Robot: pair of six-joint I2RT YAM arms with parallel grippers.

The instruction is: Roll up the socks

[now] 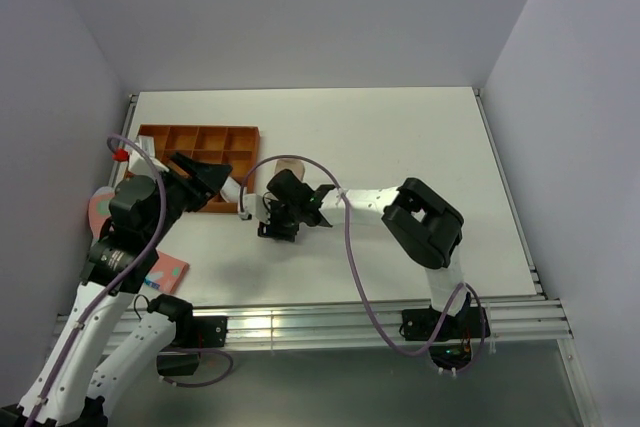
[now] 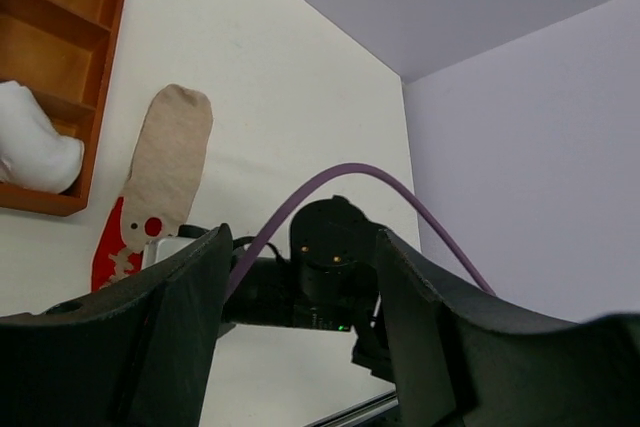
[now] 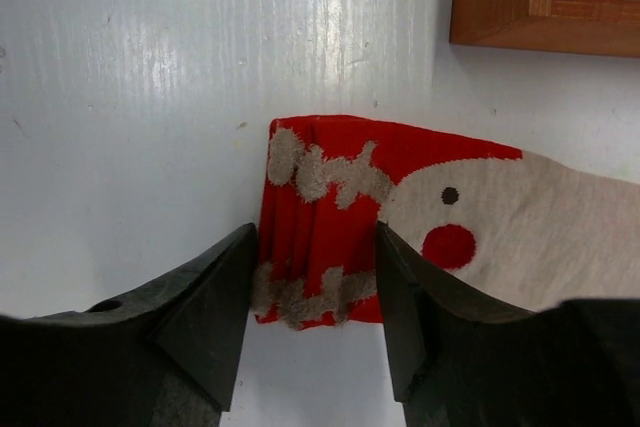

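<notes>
A beige sock with a red patterned end lies flat on the white table, partly hidden in the top view by my right arm. In the right wrist view its red end is bunched in several folds. My right gripper is part open over that end, one fingertip on either side of the folds. My left gripper is open, raised at the left near the wooden box, with nothing between its fingers.
A divided wooden box at the back left holds a white item. A pink object lies at the front left. The table's right and back are otherwise clear.
</notes>
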